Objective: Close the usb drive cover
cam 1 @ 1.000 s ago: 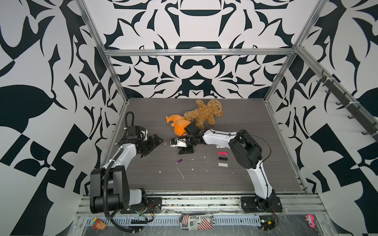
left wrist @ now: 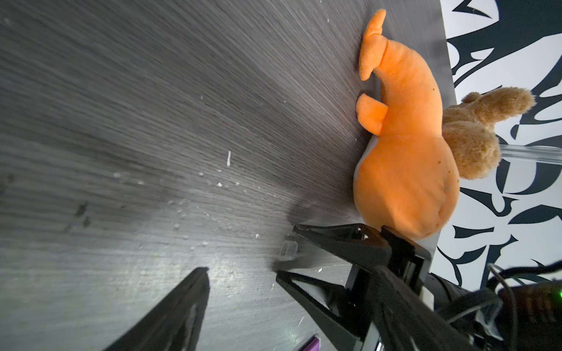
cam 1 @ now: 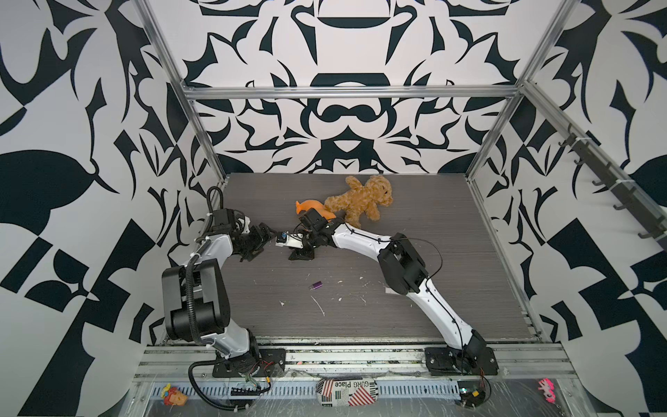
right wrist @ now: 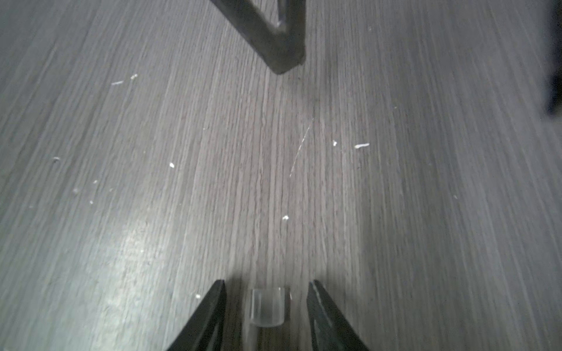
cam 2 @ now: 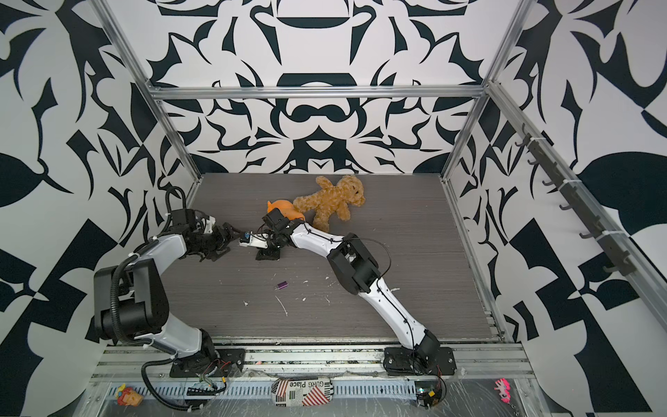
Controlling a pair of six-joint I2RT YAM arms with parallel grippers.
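Note:
The purple USB drive [cam 1: 316, 285] lies on the table in front of the arms; its end [left wrist: 312, 344] shows at the bottom of the left wrist view. A small clear cover [right wrist: 268, 307] rests on the table between the separated fingertips of my right gripper, with bare table on both sides of it. From the left wrist, the cover [left wrist: 287, 250] appears just off the tips of the right fingers [left wrist: 327, 237]. My left gripper is spread open around that view of the right gripper, nothing held. One left finger [right wrist: 281, 49] reaches into the right wrist view.
An orange plush [cam 1: 316, 207] and a brown plush dog [cam 1: 361, 198] lie behind the right gripper. My right arm mostly covers a pale piece [cam 1: 391, 290]. White scraps are scattered nearby. The table's right side [cam 1: 465, 243] is clear.
The right arm has swung left and slightly back, hiding pink and black pieces and the cover in the top left view. The left arm has shifted back and left.

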